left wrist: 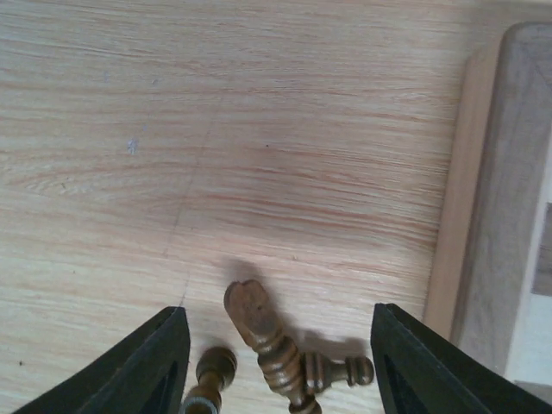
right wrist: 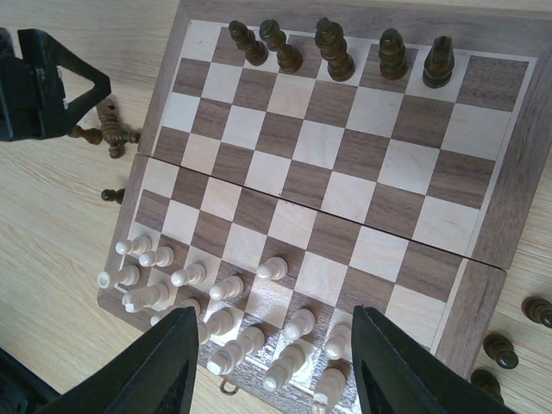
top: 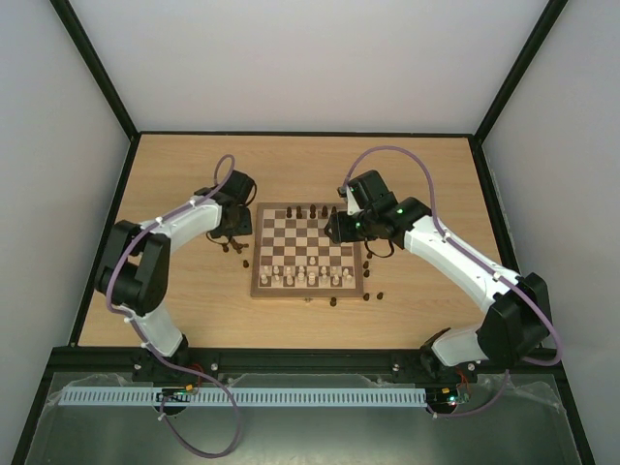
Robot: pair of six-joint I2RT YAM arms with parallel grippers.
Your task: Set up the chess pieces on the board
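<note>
The chessboard (top: 306, 252) holds white pieces (right wrist: 272, 267) in the near half and several dark pieces (right wrist: 335, 55) along the far edge. My left gripper stands open over dark pieces (left wrist: 276, 354) lying in a cluster on the table left of the board, with a further piece (left wrist: 210, 379) beside them; none is held. My right gripper is open above the right side of the board, white pieces visible between and below its fingers.
Several loose dark pieces (right wrist: 500, 349) stand right of the board and near its front edge. The wooden table (top: 174, 310) has free room behind the board and at the front left.
</note>
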